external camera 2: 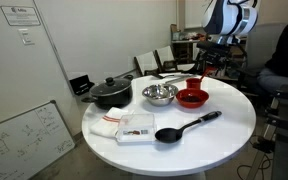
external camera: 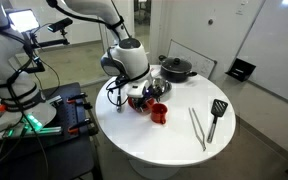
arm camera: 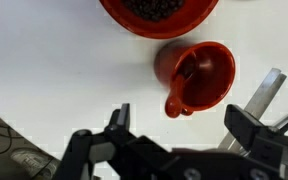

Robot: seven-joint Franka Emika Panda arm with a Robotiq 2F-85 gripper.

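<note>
A red mug (arm camera: 220,82) stands upright on the table, its handle (arm camera: 177,100) pointing toward my gripper. The fingers are spread wide with nothing between them, and the mug lies beyond the fingertips in the wrist view. Beside the mug is a red bowl (arm camera: 164,28) holding small dark pieces like beans. From the first exterior view, the gripper hangs over the bowl, partly covering it, with the mug (external camera: 159,116) just to its right. The other exterior view shows the mug (external camera 2: 192,85) behind the red bowl (external camera 2: 191,99).
A steel bowl (external camera 2: 160,93) and a lidded black pot (external camera 2: 112,93) stand near the red bowl. A black ladle (external camera 2: 171,133), a clear container (external camera 2: 134,127) and a white cloth (external camera 2: 106,122) lie on the round table. A slotted spatula (external camera: 219,108) and tongs (external camera: 198,128) lie at one side.
</note>
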